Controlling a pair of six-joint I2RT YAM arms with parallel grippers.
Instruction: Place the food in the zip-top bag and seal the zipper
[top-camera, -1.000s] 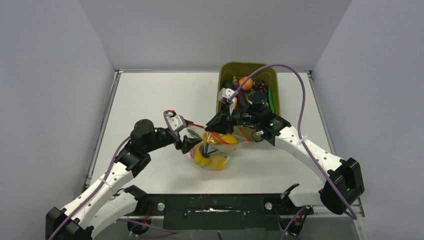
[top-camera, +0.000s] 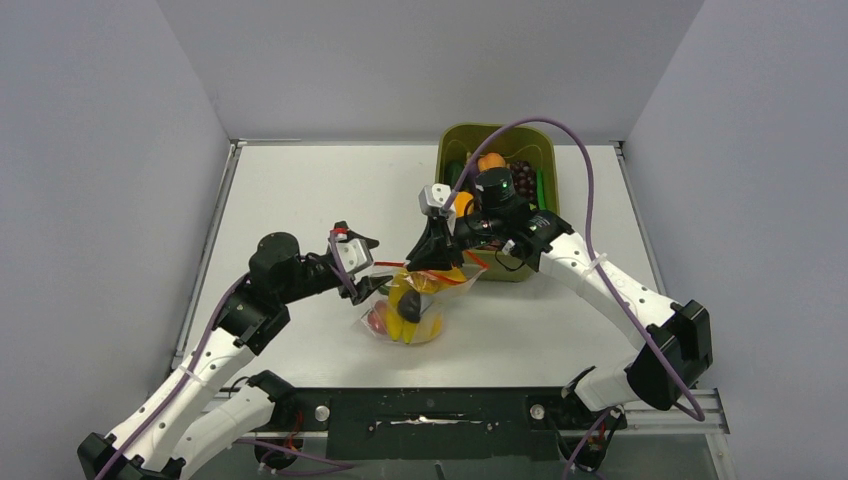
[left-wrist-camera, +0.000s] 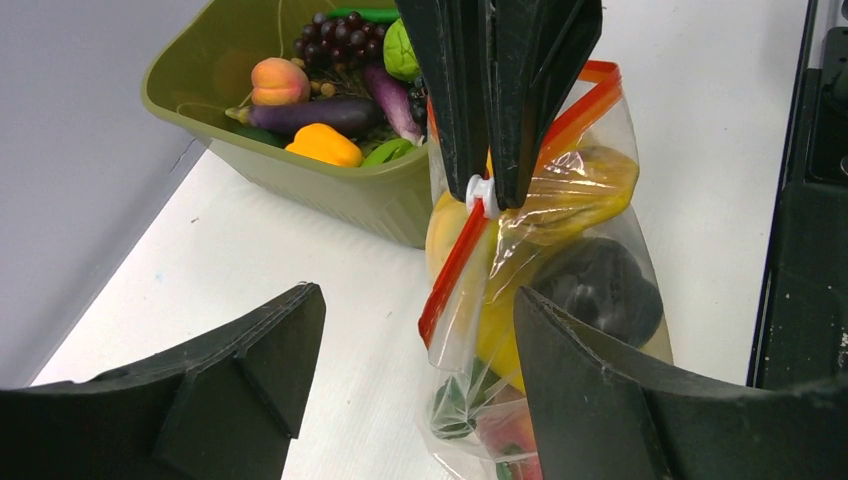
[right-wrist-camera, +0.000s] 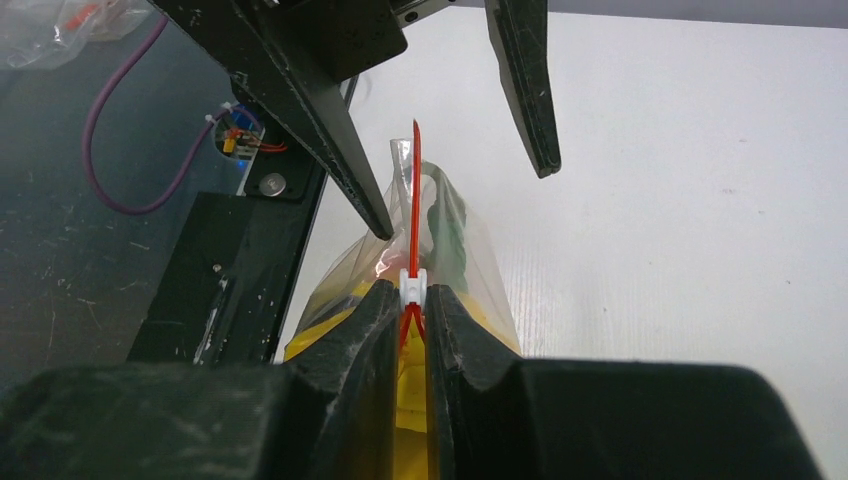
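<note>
The clear zip bag (top-camera: 420, 331) holds several pieces of food, including yellow pieces (left-wrist-camera: 500, 330) and a dark round one (left-wrist-camera: 598, 290). Its white slider (right-wrist-camera: 413, 290) is pinched by my right gripper, which is shut on it. Between slider and left end, the red zipper strip (left-wrist-camera: 455, 272) runs as a single line; on the slider's other side it parts into two edges. My left gripper (top-camera: 382, 263) is open at the bag's left end, its fingers (right-wrist-camera: 530, 110) apart on either side of the zipper end and not closed on it.
Behind the bag stands an olive bin (top-camera: 546, 150) with more food, such as a peach (left-wrist-camera: 280, 82), an eggplant (left-wrist-camera: 325, 116) and dark grapes (left-wrist-camera: 342, 38). White table (top-camera: 300, 190) lies bare at the back left and front right.
The bag and my right gripper have moved left. My left gripper has shifted slightly left too, and its fingers are still apart.
</note>
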